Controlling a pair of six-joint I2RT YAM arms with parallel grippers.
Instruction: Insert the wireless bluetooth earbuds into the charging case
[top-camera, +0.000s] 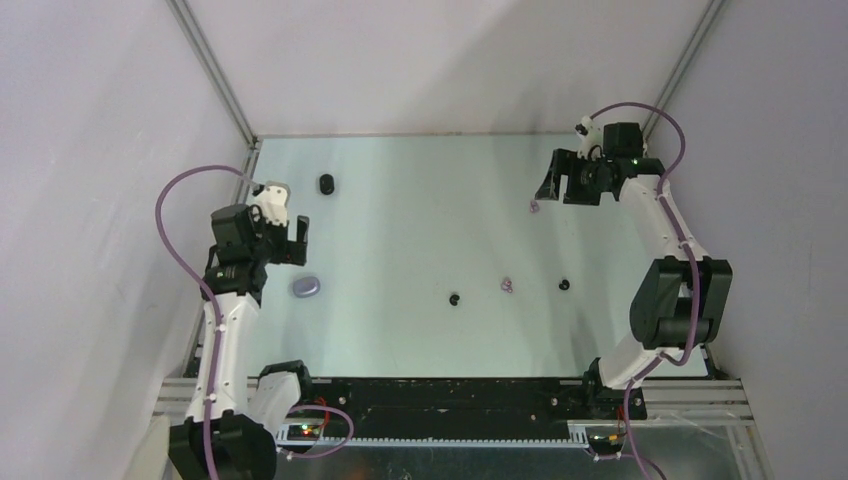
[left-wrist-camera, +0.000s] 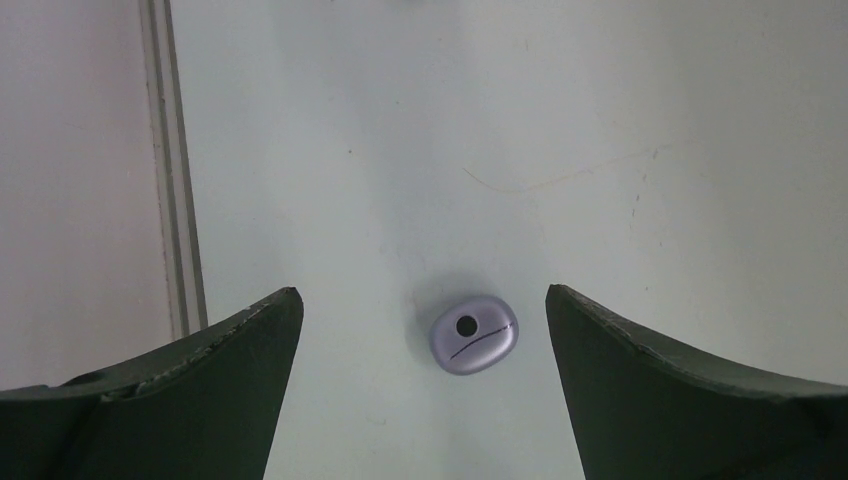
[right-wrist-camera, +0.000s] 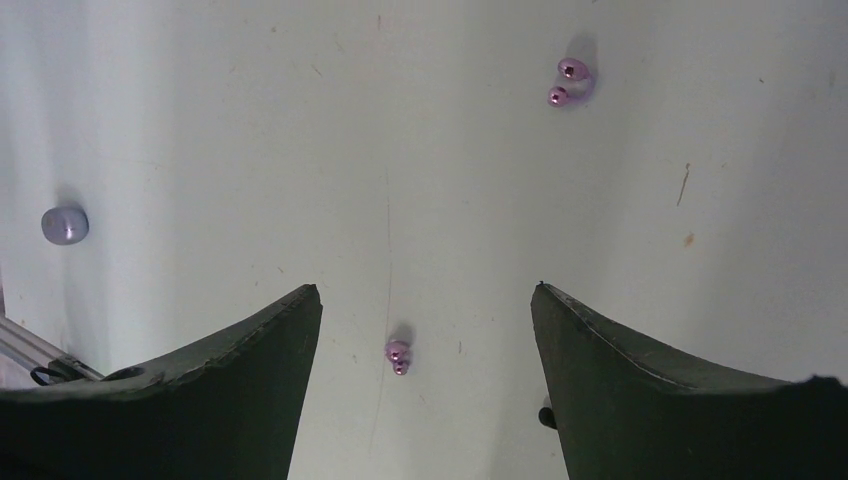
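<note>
The purple charging case (top-camera: 306, 287) lies on the left of the table. In the left wrist view the case (left-wrist-camera: 480, 345) shows a dark spot on top. My left gripper is open above the table, with nothing between its fingers; in that view the case appears between them. At the back right, my right gripper is part open and empty, close to a pink earbud (top-camera: 534, 207). Another pink earbud (top-camera: 507, 285) lies nearer the front. A black earbud rests front-centre, and another black earbud (top-camera: 564, 284) lies farther right.
A black case (top-camera: 326, 184) stands at the back left, clear of both arms. The back middle of the white table (top-camera: 425, 220) is bare. Side walls and metal rails (top-camera: 215, 75) bound the workspace.
</note>
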